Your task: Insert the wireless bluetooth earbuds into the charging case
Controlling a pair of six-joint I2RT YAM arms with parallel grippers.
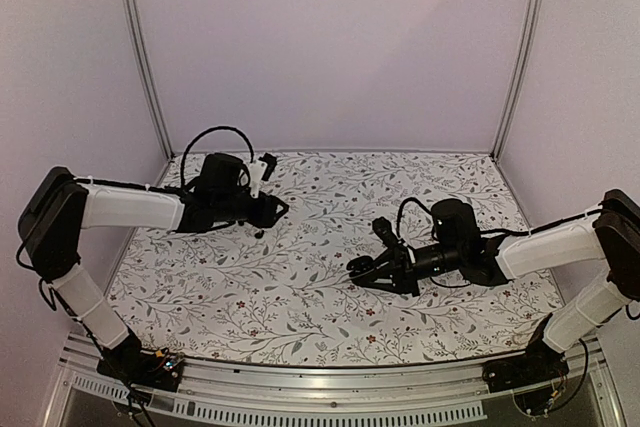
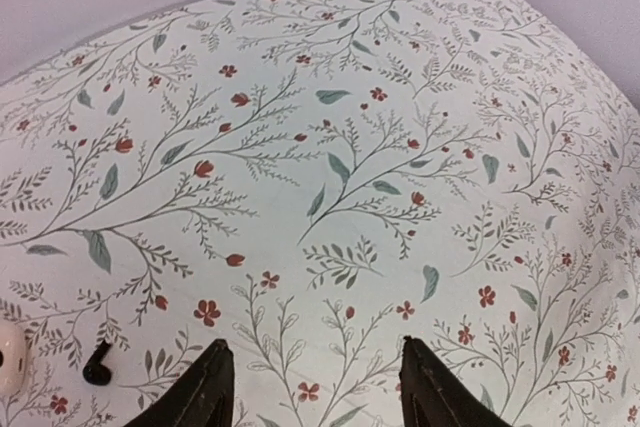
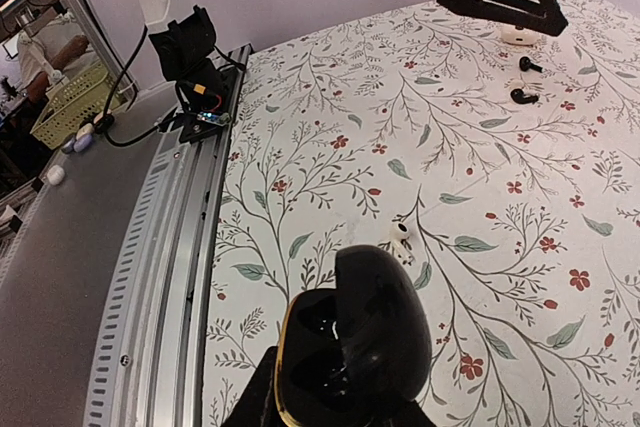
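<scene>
The black charging case (image 3: 385,312) has its lid raised and is held in my right gripper (image 1: 372,277), which is shut on it. Two dark hollows show inside; whether anything sits in them is too dark to tell. On the table at the upper right of the right wrist view lie two black earbuds (image 3: 523,97), apart from each other. One black earbud (image 2: 98,369) also appears at the lower left of the left wrist view. My left gripper is open above the table, its fingers (image 2: 215,382) wide apart with nothing between them.
A small white earbud (image 3: 401,241) lies on the table beyond the black case. Something white and rounded (image 3: 519,35) stands farther off, past the black earbuds. Much of the flower-patterned table (image 1: 350,187) is clear.
</scene>
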